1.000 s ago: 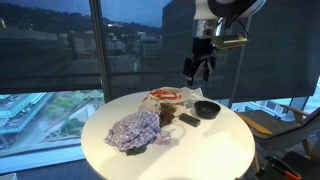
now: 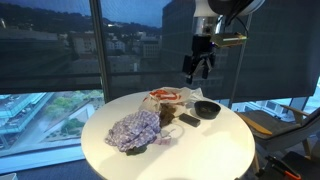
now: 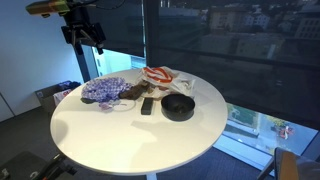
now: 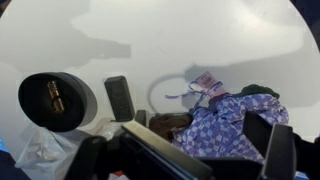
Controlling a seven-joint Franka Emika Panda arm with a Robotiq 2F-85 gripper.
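Note:
Above the back of the white round table point(image 2: 215, 150), my gripper point(image 2: 198, 73) hangs in the air with its fingers spread and nothing between them. In exterior view 2 the gripper point(image 3: 86, 48) is well above the tabletop. A purple-and-white patterned cloth point(image 2: 133, 130) lies crumpled on the table; the wrist view shows part of this cloth point(image 4: 222, 130) below the fingers. The black bowl point(image 3: 178, 107) stands upright, with something copper-coloured inside the bowl point(image 4: 42, 98). Beside it lies a dark rectangular block point(image 4: 119, 97).
A crumpled white bag with red-orange markings point(image 3: 160, 76) lies near the bowl. Between it and the cloth is a brown item point(image 3: 133, 92). One broad side of the tabletop point(image 3: 120, 145) is bare. A chair point(image 2: 275, 122) stands near the table.

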